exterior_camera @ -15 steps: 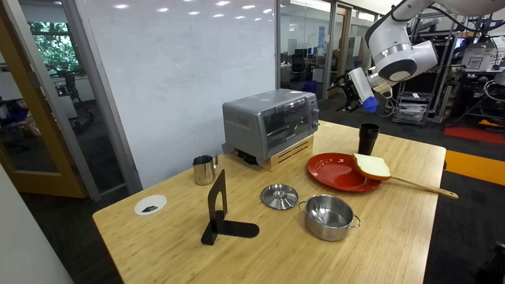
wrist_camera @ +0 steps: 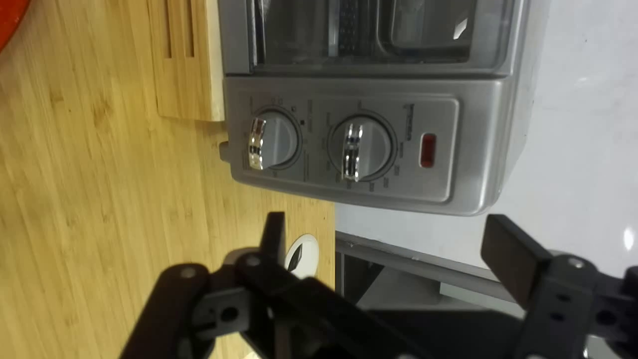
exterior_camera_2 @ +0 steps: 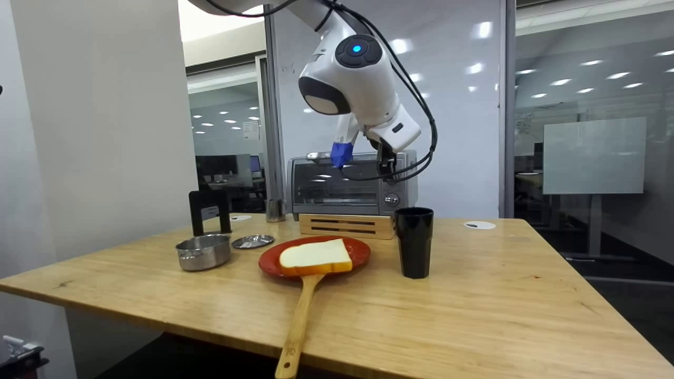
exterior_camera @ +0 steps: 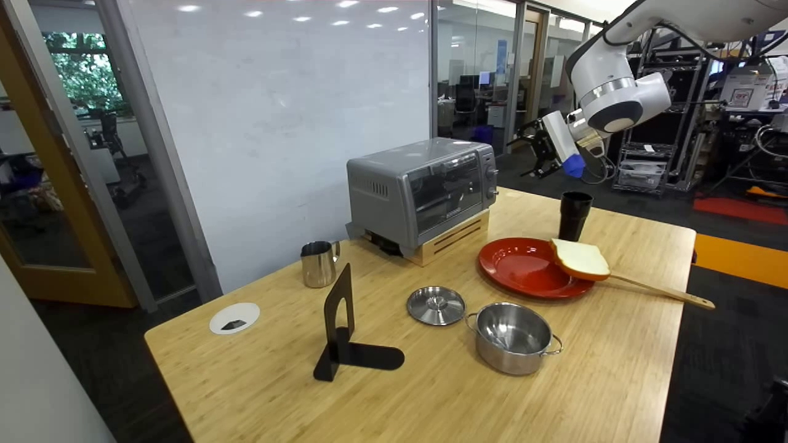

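My gripper is open, its two black fingers wide apart with nothing between them. It hangs above the table near the control-panel end of the grey toaster oven (exterior_camera: pixel 421 184), apart from it. In the wrist view the oven's two knobs, a lower knob (wrist_camera: pixel 273 140) and an upper knob (wrist_camera: pixel 362 148), lie ahead of the fingertips, beside a small red light (wrist_camera: pixel 428 150). The oven door (exterior_camera_2: pixel 341 183) is closed. A bread slice (exterior_camera_2: pixel 316 253) rests on a wooden spatula (exterior_camera_2: pixel 301 319), over the edge of the red plate (exterior_camera: pixel 517 269).
The oven stands on a wooden rack (exterior_camera: pixel 450 240). A black cup (exterior_camera_2: pixel 414 243) stands right of the plate in exterior view 2. A steel pot (exterior_camera: pixel 511 339), its lid (exterior_camera: pixel 436 306), a steel pitcher (exterior_camera: pixel 318 266) and a black bookend (exterior_camera: pixel 341 332) occupy the other side.
In exterior view 1 the arm has shifted slightly left, and the gripper tilts a little differently. The objects on the table have stayed where they were.
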